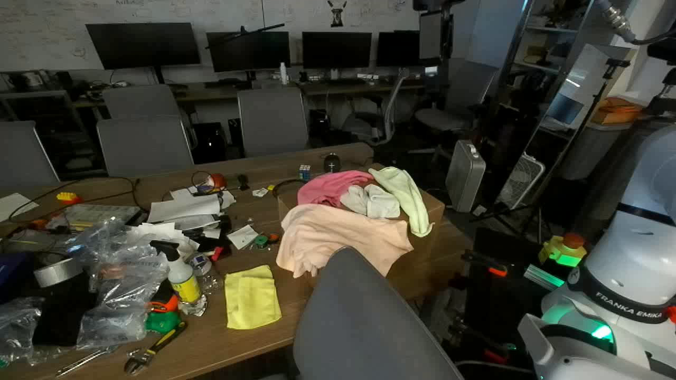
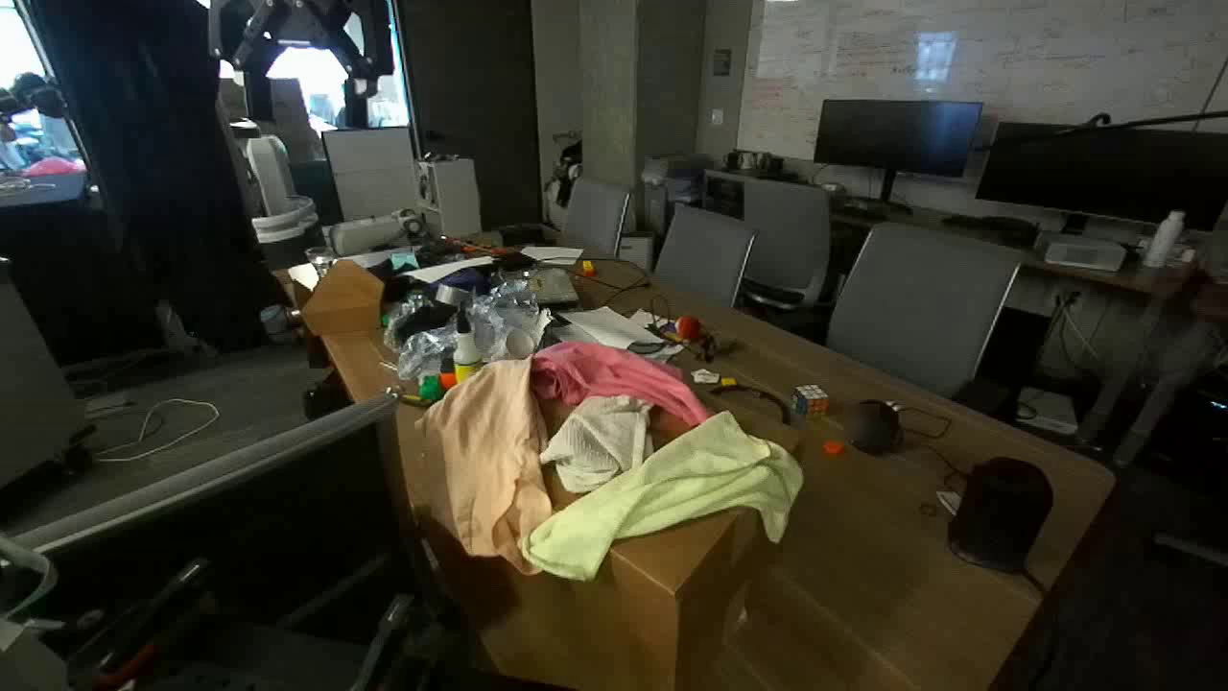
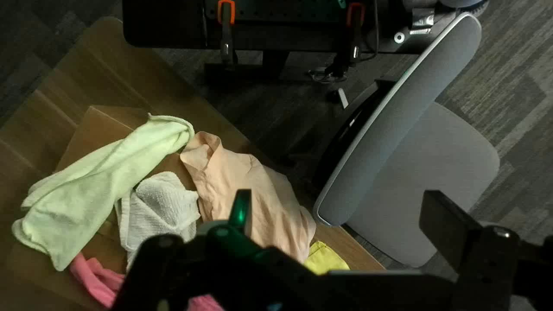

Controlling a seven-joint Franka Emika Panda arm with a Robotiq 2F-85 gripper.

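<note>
My gripper hangs open above the scene, its two fingers wide apart with nothing between them. In exterior view 2 the same gripper [image 2: 306, 102] shows at the top left, high up. Cloths drape over a cardboard box [image 2: 696, 576] on the table: a peach cloth [image 1: 345, 234], a pink cloth [image 1: 329, 188], a white cloth [image 1: 377, 202] and a pale green cloth [image 1: 405, 193]. A yellow cloth [image 1: 252, 297] lies flat on the table beside the box. Its greater part is hidden in the wrist view.
A grey chair [image 1: 367, 323] stands against the table's front edge. Left of the box lie a spray bottle [image 1: 184, 275], plastic bags [image 1: 123, 285], papers and tools. A puzzle cube [image 2: 811, 399] and a black speaker [image 2: 1002, 512] sit at the other side, with a dark round object and a cable between.
</note>
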